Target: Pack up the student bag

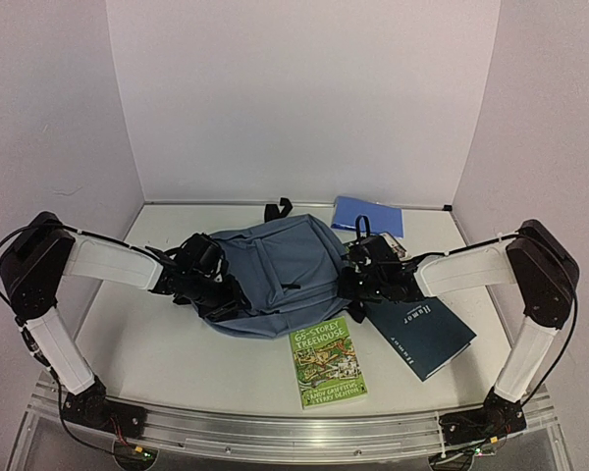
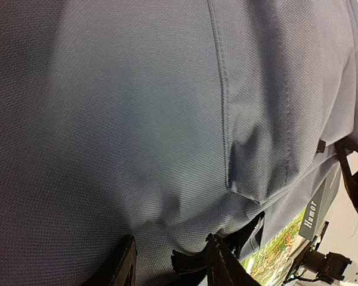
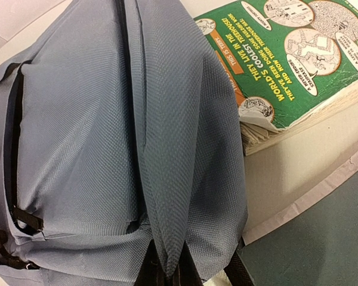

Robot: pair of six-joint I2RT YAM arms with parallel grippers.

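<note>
A grey-blue bag (image 1: pixel 285 257) lies flat across the middle of the table. Over its left part hangs my left gripper, its two fingers apart, with bag cloth below and a black zipper tab (image 2: pixel 190 261) close to the right finger. At the bag's right side my right gripper is shut on a fold of the cloth edge. The green treehouse book (image 1: pixel 329 363) lies in front of the bag. To the right is a dark "Humor" book (image 1: pixel 420 334), and behind is a blue folder (image 1: pixel 368 214).
Another small item (image 1: pixel 398 245) lies behind the right gripper, mostly covered by the arm. A black strap (image 1: pixel 278 209) sticks out at the bag's back. Bare table shows at the front left.
</note>
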